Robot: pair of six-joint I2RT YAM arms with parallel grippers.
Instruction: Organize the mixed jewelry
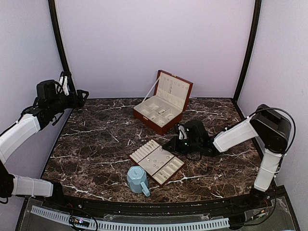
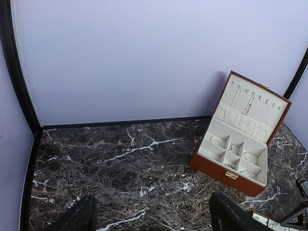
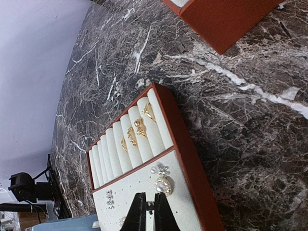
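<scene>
A flat jewelry tray (image 1: pixel 153 162) lies on the table. In the right wrist view, gold rings (image 3: pixel 139 127) sit in its padded slots, and silvery, pearl-like earrings (image 3: pixel 163 186) rest on its flat middle panel. My right gripper is shut over that panel; a small shiny piece shows at its fingertips, but whether it is between them cannot be told. Behind the tray stands the open brown jewelry box (image 2: pixel 226 179). Necklaces (image 2: pixel 249 103) hang in its lid and bracelets (image 2: pixel 217 141) lie in compartments. Far left, my left gripper is open and empty.
A light blue mug (image 1: pixel 137 179) stands at the tray's front left corner, its handle toward the front. The dark marble table (image 1: pixel 91 144) is clear on the left. Walls close in the back and both sides.
</scene>
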